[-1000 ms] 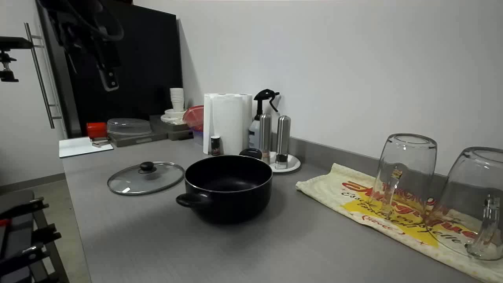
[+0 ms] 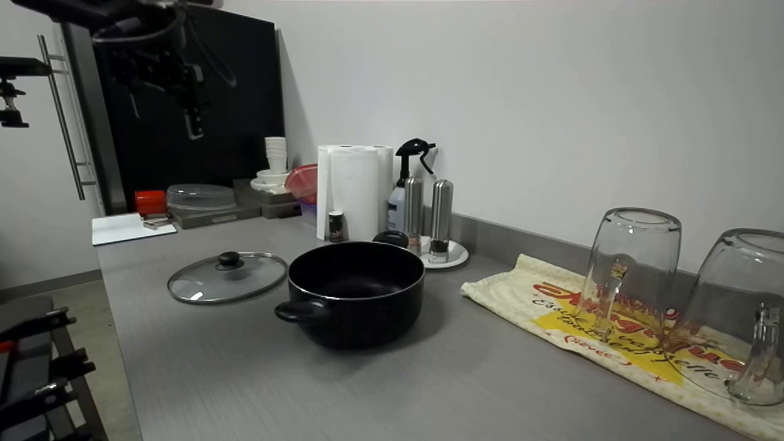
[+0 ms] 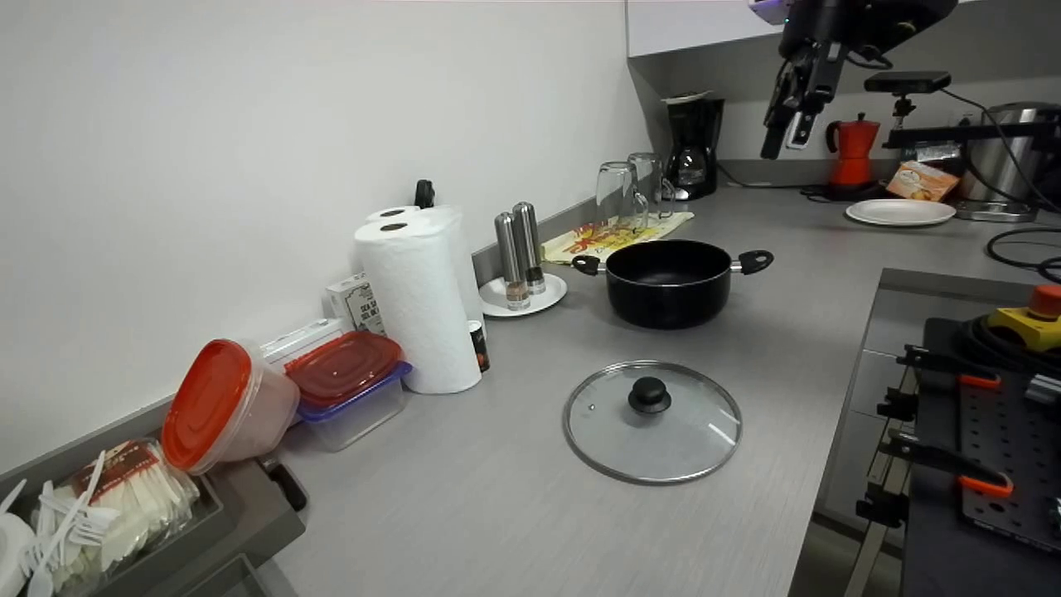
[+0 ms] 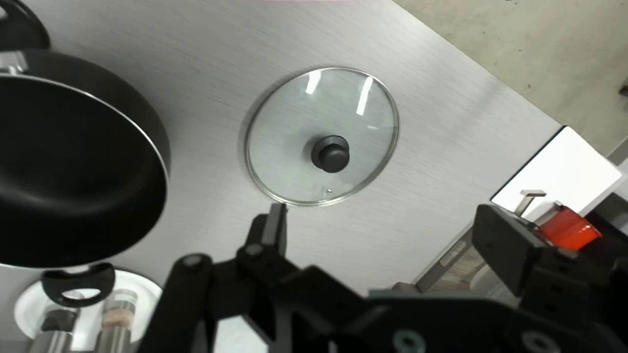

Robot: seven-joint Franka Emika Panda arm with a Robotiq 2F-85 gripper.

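A glass lid with a black knob lies flat on the counter, apart from the pot. The black pot stands uncovered beside it, and its inside looks empty. High above the counter hangs my gripper, well clear of both. Its fingers stand wide apart in the wrist view, where the gripper has nothing between its fingers. Beyond the fingertips, the lid shows near the middle of that view and part of the pot at the left edge.
Two steel grinders on a white plate and paper towel rolls stand near the wall. Upturned glass mugs rest on a printed cloth. Bare counter surrounds the lid; its front edge drops off nearby.
My gripper has shifted a little to the right in exterior view 1, still high up. The pot and lid have not moved.
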